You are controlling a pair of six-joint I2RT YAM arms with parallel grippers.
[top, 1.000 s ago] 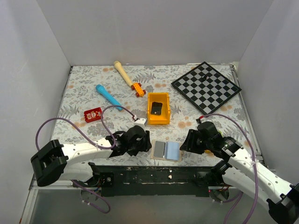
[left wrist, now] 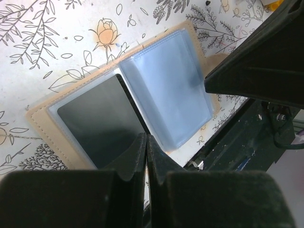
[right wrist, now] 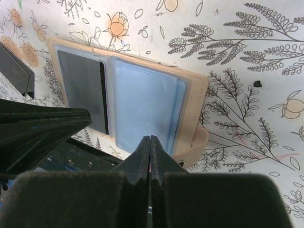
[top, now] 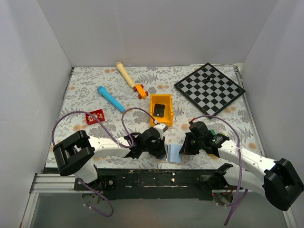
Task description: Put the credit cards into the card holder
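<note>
The open card holder (top: 169, 160) lies flat near the table's front edge, tan-rimmed. A dark grey card (left wrist: 103, 121) fills its left side, and pale blue clear sleeves (right wrist: 142, 104) cover its right side. Over the grey card my left gripper is shut, its tips by the card's edge near the holder's middle; whether they touch is not clear. My right gripper, likewise shut, has its tips over the lower part of the blue sleeves. Nothing shows between either pair of fingers. Both arms partly cover the holder in the top view.
Behind the holder stands an orange bin (top: 161, 99) with a dark item inside. A red box (top: 95, 117), a blue stick (top: 110, 99) and a chessboard (top: 209, 89) lie farther back. Bare tablecloth surrounds the holder's far side.
My left gripper has moved right, from beside the holder to over its grey side. My right gripper has come in from the right to the blue side. The holder appears unmoved.
</note>
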